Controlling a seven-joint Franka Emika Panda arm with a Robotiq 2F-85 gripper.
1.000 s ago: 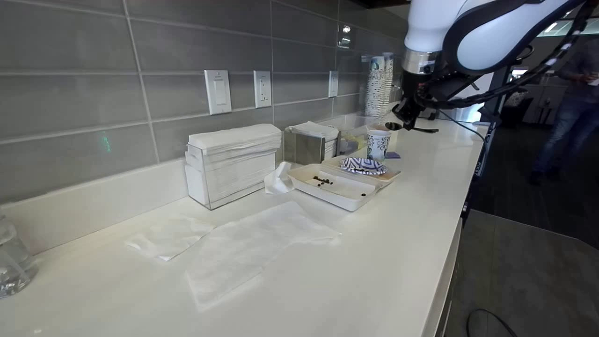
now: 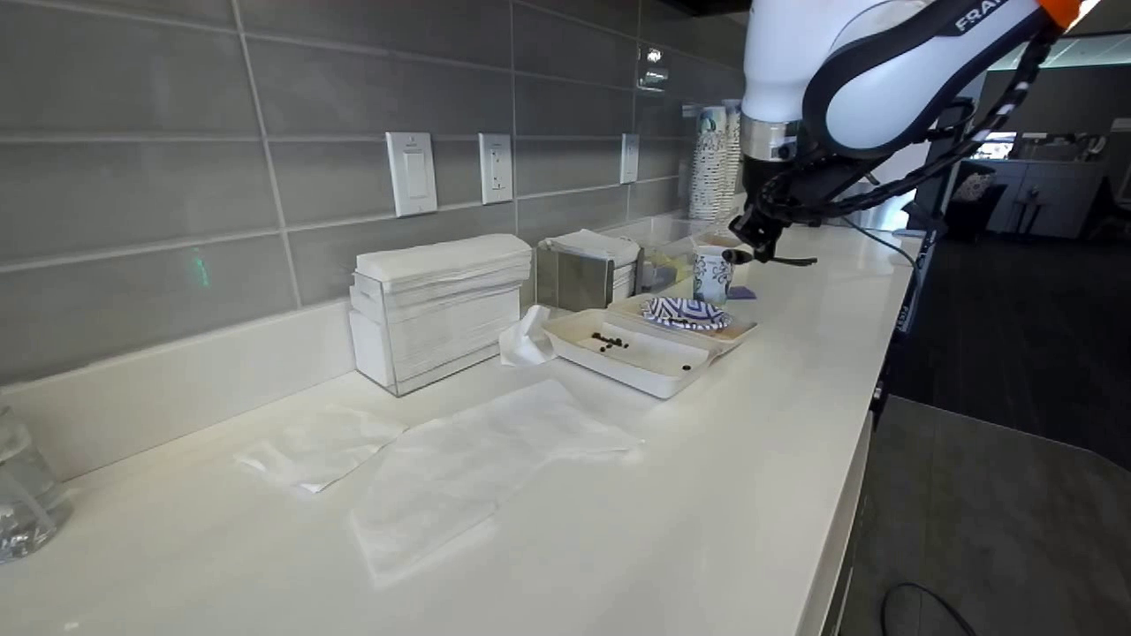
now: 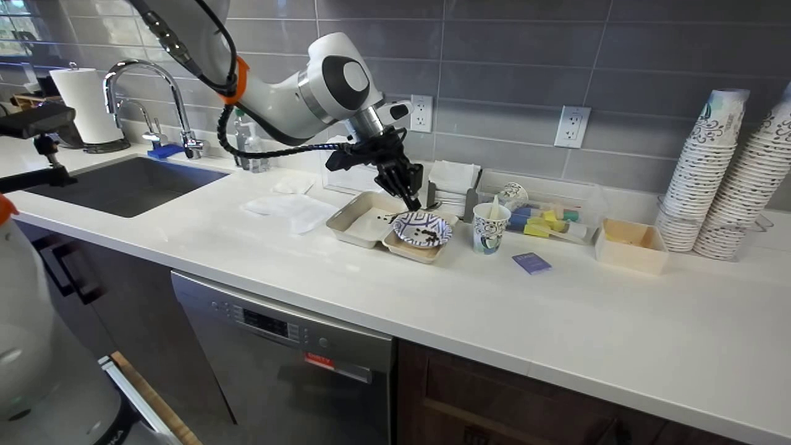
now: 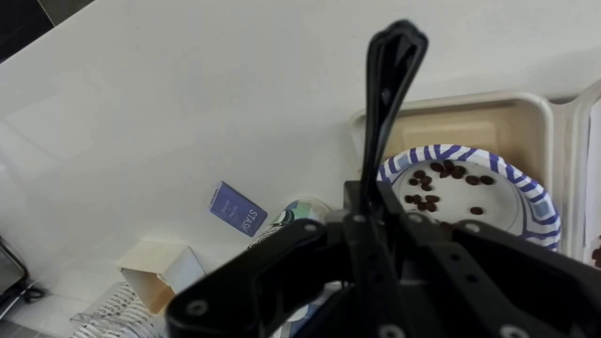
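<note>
My gripper is shut on a black spoon (image 4: 389,84), whose handle sticks out to one side in the wrist view. In exterior view 1 the spoon's dark bowl (image 2: 737,256) shows on the other side of the fingers, near the paper cup's top. A patterned blue-and-white paper bowl (image 3: 422,229) sits in one half of a beige open clamshell tray (image 3: 363,241), with several dark brown beans (image 4: 448,168) inside. More beans (image 2: 609,340) lie in the tray's other half. In exterior view 2 the gripper (image 3: 412,201) hangs just above the bowl's back edge.
A patterned paper cup (image 3: 490,231) stands beside the bowl, with a purple packet (image 3: 531,262) farther right. Napkin stacks (image 2: 445,307), a clear bin (image 3: 593,199), a small open box (image 3: 631,253) and tall cup stacks (image 3: 704,170) line the wall. The front counter is clear.
My gripper and the spoon have moved a little left and down in exterior view 1. The bowl, tray and cup stay put. A person at the far right is out of view now.
</note>
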